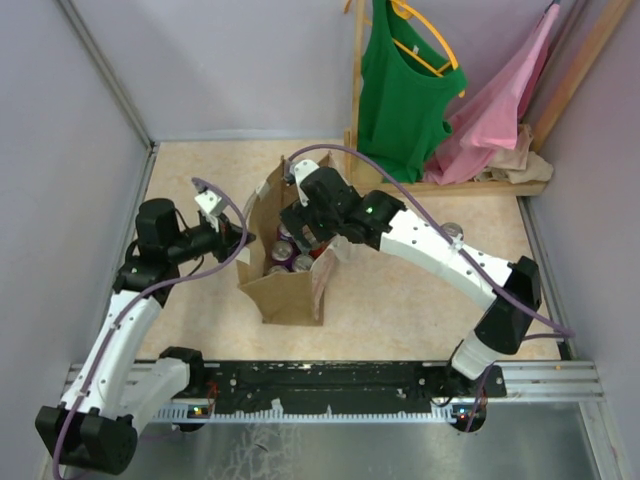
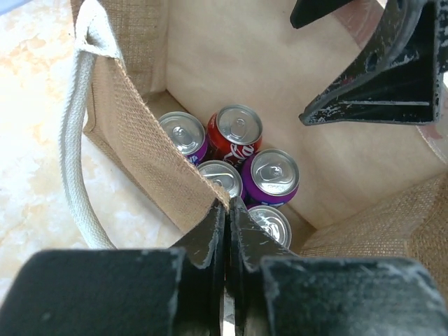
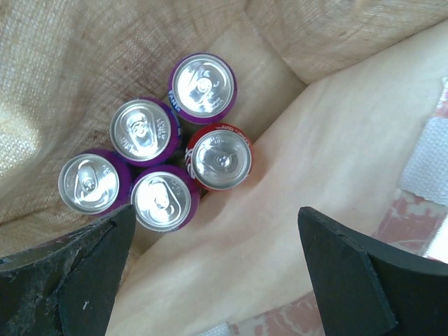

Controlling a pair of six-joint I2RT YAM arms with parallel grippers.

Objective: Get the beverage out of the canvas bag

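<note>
The tan canvas bag [image 1: 288, 297] stands open at the table's middle. In it, several cans stand upright: a red one [image 3: 221, 158] and purple ones, such as the purple can [image 3: 163, 200] beside it. My left gripper is shut on the bag's left edge, the cloth running in between its fingertips. Above the cans is my right gripper, open inside the bag mouth, nothing between its fingers; its fingertips also show at the upper right of the left wrist view. The right arm hides part of the bag in the top view.
A can [image 1: 452, 230] stands on the table to the right, beyond the right arm. At the back hang a green top [image 1: 400, 110] and a pink garment [image 1: 490, 100]. The front right of the table is clear.
</note>
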